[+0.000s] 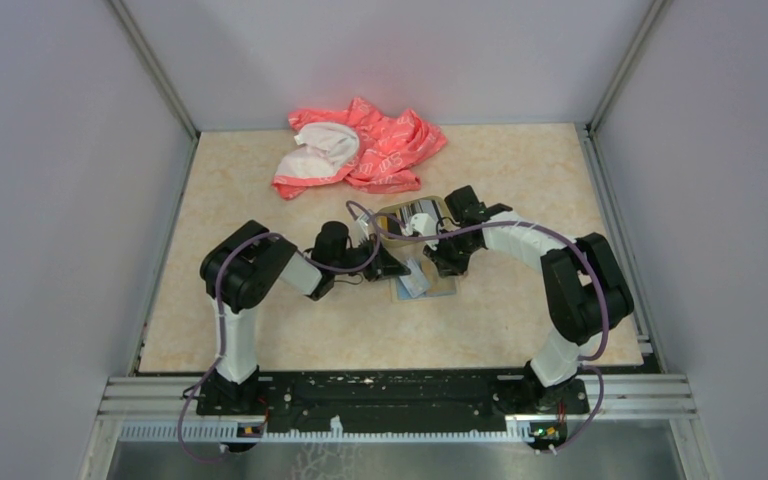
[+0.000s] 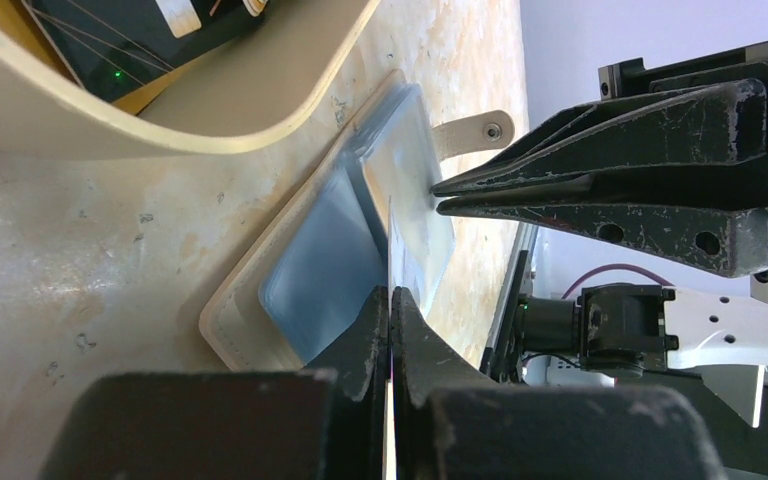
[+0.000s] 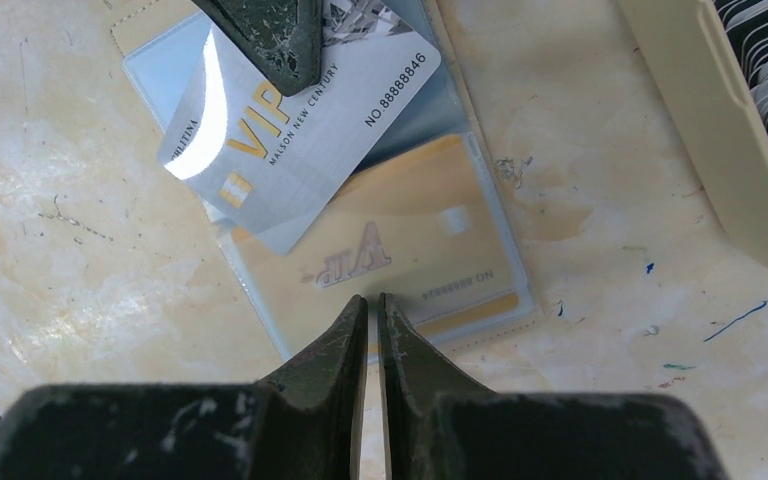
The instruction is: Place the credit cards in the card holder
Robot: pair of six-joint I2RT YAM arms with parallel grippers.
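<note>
A silver VIP card (image 3: 305,150) slants over the open card holder (image 1: 423,296), its lower corner overlapping the clear sleeve (image 2: 400,165) that holds a gold card (image 3: 390,240). My left gripper (image 1: 407,269) is shut on the silver card, which appears edge-on above the fingertips in the left wrist view. One left finger (image 3: 295,60) covers part of its face in the right wrist view. My right gripper is nearly closed over the gold card's sleeve. Only a narrow gap parts its fingertips, and nothing clear shows between them; whether they pinch the film is hard to tell.
Behind the holder stands a beige box (image 2: 260,110) with several upright cards. A snap strap (image 2: 470,135) sticks out from the holder's edge. The pink cloth (image 1: 385,145) lies at the back; the table's left and right sides are clear.
</note>
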